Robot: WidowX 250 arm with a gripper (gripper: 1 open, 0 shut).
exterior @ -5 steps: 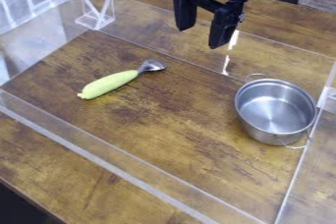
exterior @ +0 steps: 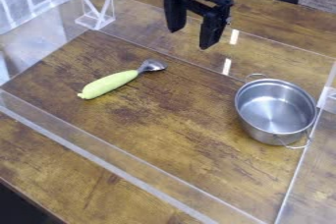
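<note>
The black gripper [exterior: 195, 29] hangs over the back middle of the wooden table, open, with its fingers pointing down. Below and left of it lies a metal spoon with a pale yellow-green handle [exterior: 108, 84], like a corn cob or zucchini, with its small head [exterior: 149, 66] at its upper right end. A steel pot [exterior: 273, 111] with wire handles stands at the right, apart from the gripper.
Clear plastic walls border the work area on several sides. A white bracket [exterior: 94, 14] is at the back left. The wooden surface [exterior: 164, 144] is bare in the middle and front.
The gripper has moved to the left along the back of the area. The spoon and pot stay where they were.
</note>
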